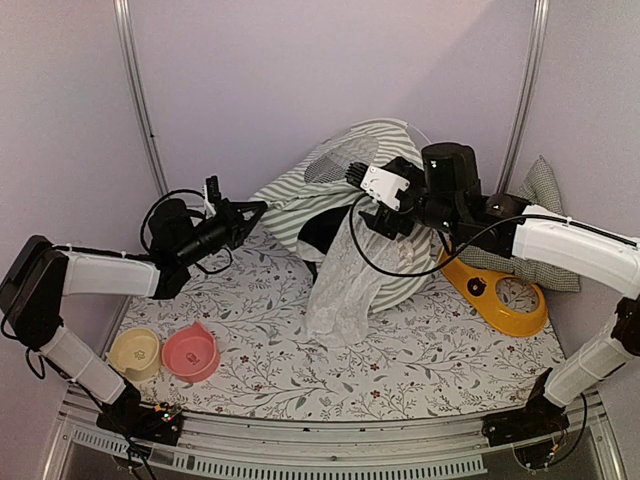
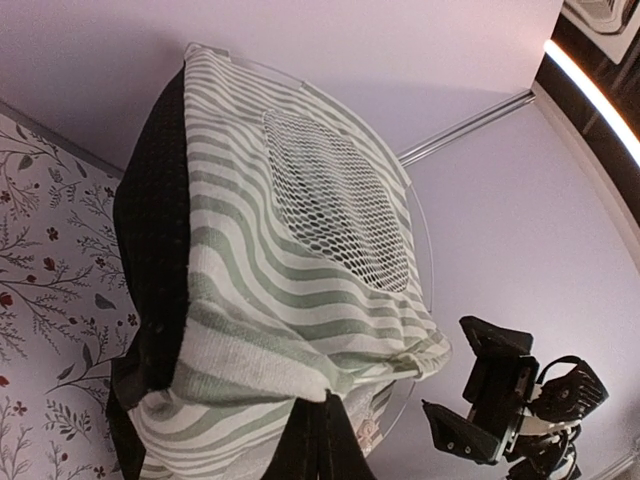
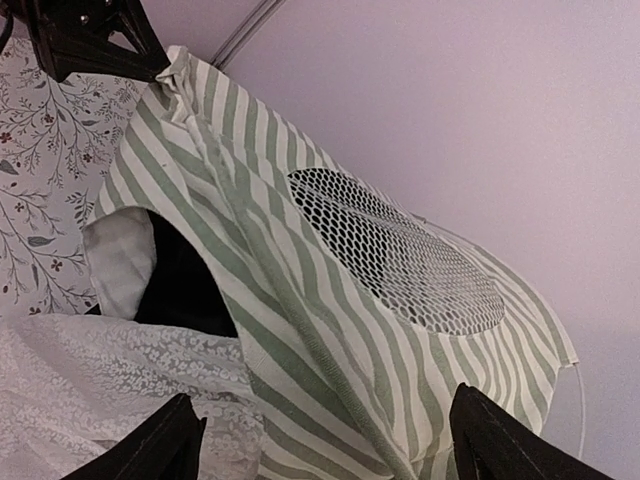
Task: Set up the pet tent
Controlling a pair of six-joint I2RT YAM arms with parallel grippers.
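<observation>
The striped tent (image 1: 310, 190) with its mesh window (image 3: 400, 250) stands slumped at the back centre, a black inside and a thin pole showing. A white lace cloth (image 1: 340, 300) hangs down its front. My left gripper (image 1: 258, 208) is shut on the left tip of the striped fabric, which is pulled out toward it; in the right wrist view the bunched edge sits at its fingertips. My right gripper is open above the tent's right part, facing the striped fabric and lace, with nothing clearly held.
A yellow bowl (image 1: 130, 352) and pink bowl (image 1: 188, 350) sit at the front left. An orange feeder (image 1: 510, 320) and grey checked cushion (image 1: 550, 270) are at the right. The front middle of the floral surface is clear.
</observation>
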